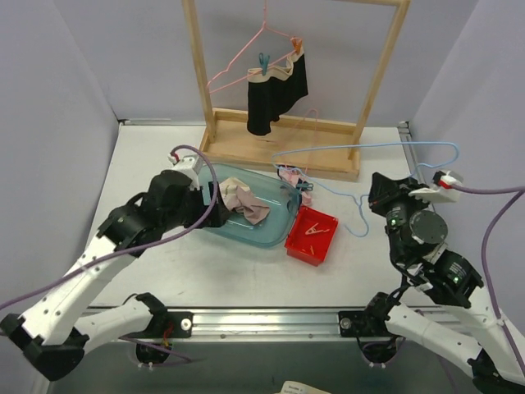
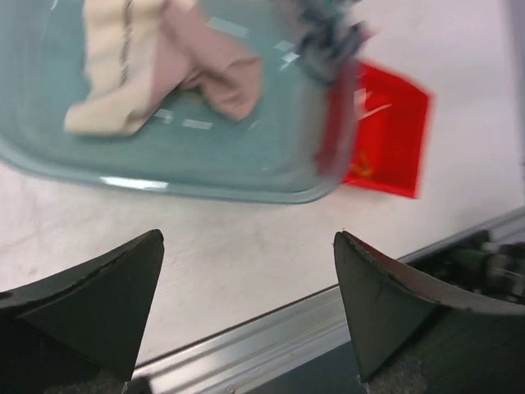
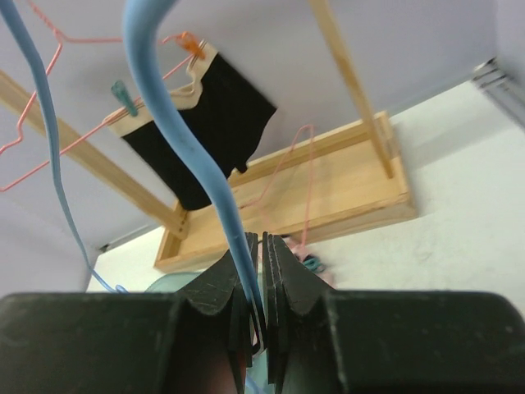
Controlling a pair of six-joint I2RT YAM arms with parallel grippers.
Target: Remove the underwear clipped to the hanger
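Black underwear with a beige waistband (image 1: 277, 94) hangs from a pink hanger (image 1: 238, 56) on the wooden rack, held by a teal clip (image 1: 263, 63) and an orange clip (image 1: 296, 45). My right gripper is shut on a blue hanger (image 3: 187, 148), raised in front of the rack at the right. Above the near left part of the teal tray (image 1: 254, 242) is my left gripper, its fingers wide apart and nothing between them. A beige and pink cloth (image 2: 168, 70) lies in that tray.
A red box (image 1: 312, 254) with small clips stands right of the tray. Behind it lie a small pink piece (image 1: 289, 174) and a dark teal clip (image 1: 303, 187); a second pink hanger (image 1: 310, 115) leans at the rack base (image 1: 238, 150). The table's front is clear.
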